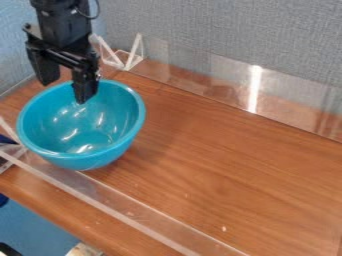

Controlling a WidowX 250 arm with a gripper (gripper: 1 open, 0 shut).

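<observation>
A black gripper [64,72] hangs at the upper left, its two fingers pointing down and spread open, just above the back rim of a turquoise bowl [83,135]. The bowl sits upright on the left of the wooden table and looks empty. Nothing shows between the fingers.
A white wire holder [118,58] stands at the back left. Clear panels line the back and front edges. A dark blue object and white frame are at the left edge. The middle and right of the table are clear.
</observation>
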